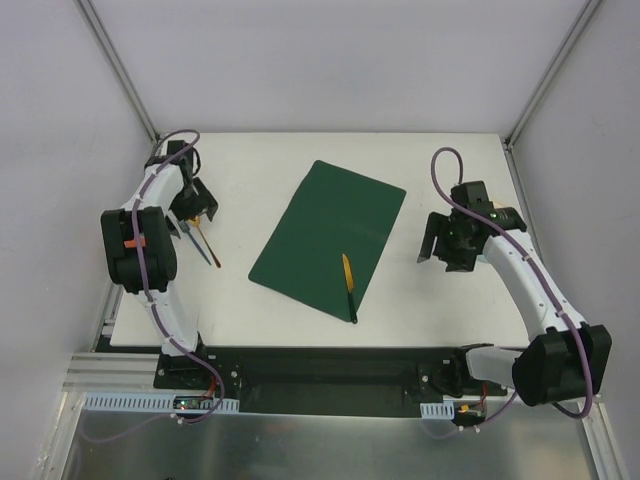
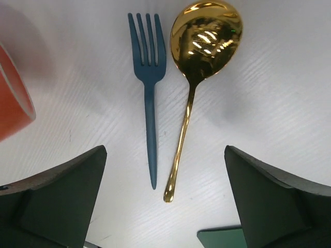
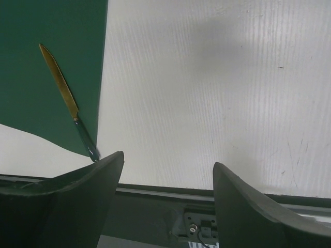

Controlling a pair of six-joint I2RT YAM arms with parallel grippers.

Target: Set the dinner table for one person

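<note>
A blue fork (image 2: 150,108) and a gold spoon (image 2: 206,44) lie side by side on the white table, close but apart. Over them my left gripper is open, its fingers spread wide to either side of the handles and touching neither. On the dark green placemat (image 1: 320,225), near its front right edge, lies a knife (image 1: 348,285) with a golden blade and dark handle. To the right of the mat, my right gripper hangs open above bare table, nothing between its fingers.
An orange cup-like thing (image 2: 13,98) intrudes at the left edge of the left wrist view. Pale round dishware shows only in slivers behind the right arm in the top view. Bare table surrounds the mat.
</note>
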